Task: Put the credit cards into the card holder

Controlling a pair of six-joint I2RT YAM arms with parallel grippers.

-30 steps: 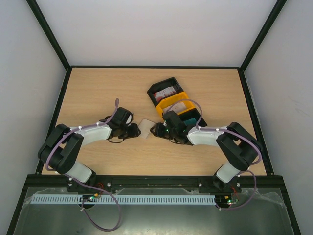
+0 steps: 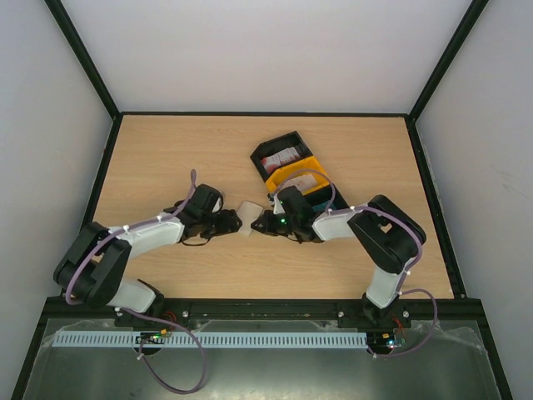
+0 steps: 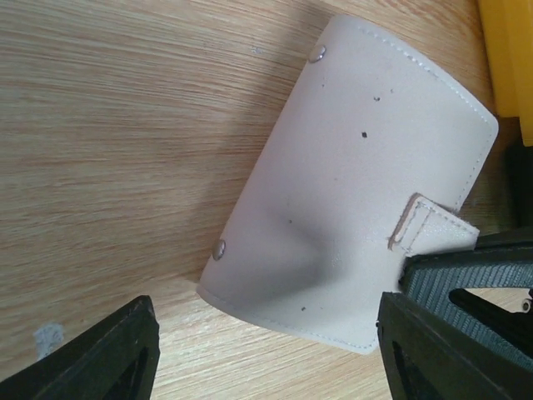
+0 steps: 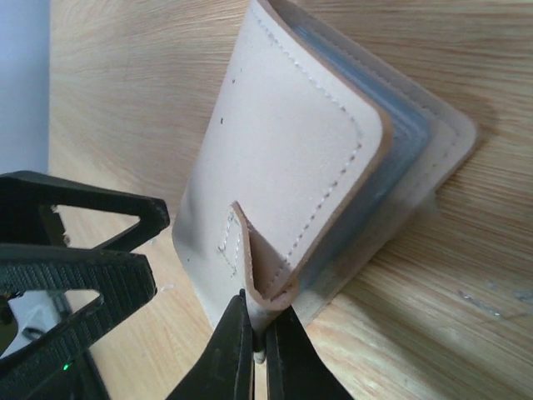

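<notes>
The pale leather card holder lies on the table between my two grippers, its snaps on the far left side in the left wrist view. Its flap stands partly raised in the right wrist view, with bluish clear sleeves showing inside. My right gripper is shut on the small closure tab. My left gripper is open at the holder's near edge, which sits between its fingers, not yet gripped. White-and-red packs, perhaps cards, lie in the black bin; a pale one lies in the yellow bin.
A row of bins, black, yellow and another black one, stands behind and right of the holder. The right arm partly covers the nearest bin. Left and front table areas are clear.
My right gripper has come leftward and closed at the holder's tab. The left arm has drawn back slightly to the left. The holder looks about where it was.
</notes>
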